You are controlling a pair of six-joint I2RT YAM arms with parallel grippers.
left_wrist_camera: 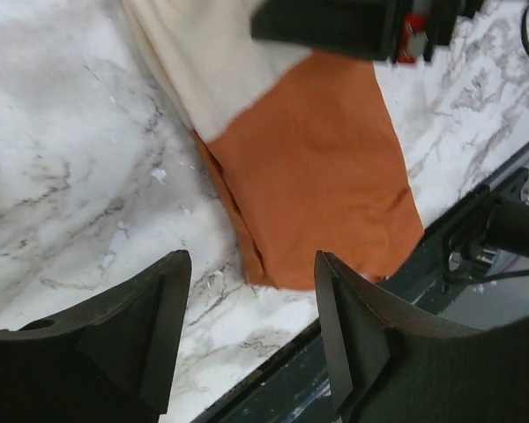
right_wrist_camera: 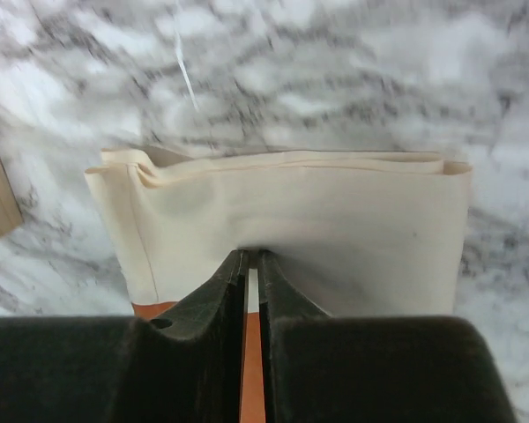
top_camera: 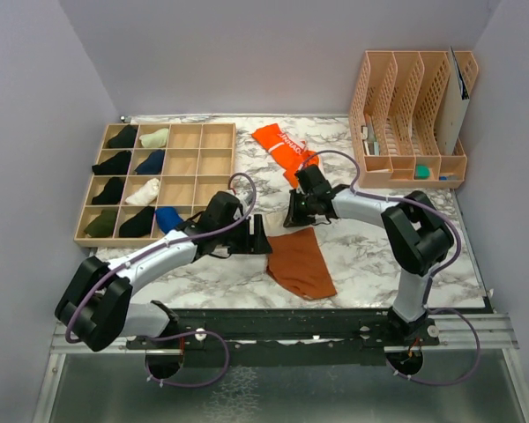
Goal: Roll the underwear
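The underwear [top_camera: 295, 260] lies folded on the marble table, rust orange with a cream band [right_wrist_camera: 361, 211] at its far end. Over that band is my right gripper; its fingertips sit close together, and whether fabric is pinched between them is unclear. At the left side of the orange part hovers my left gripper, its fingers wide apart with nothing between them. In the left wrist view, a bent lower corner [left_wrist_camera: 260, 273] of the garment shows between those fingers.
A wooden grid box [top_camera: 183, 191] of rolled dark and white cloths stands at left, close to my left arm. A bright orange garment [top_camera: 282, 150] lies behind my right gripper. The tall wooden organiser [top_camera: 370, 97] is at back right. Bare marble [top_camera: 357, 264] lies right of the underwear.
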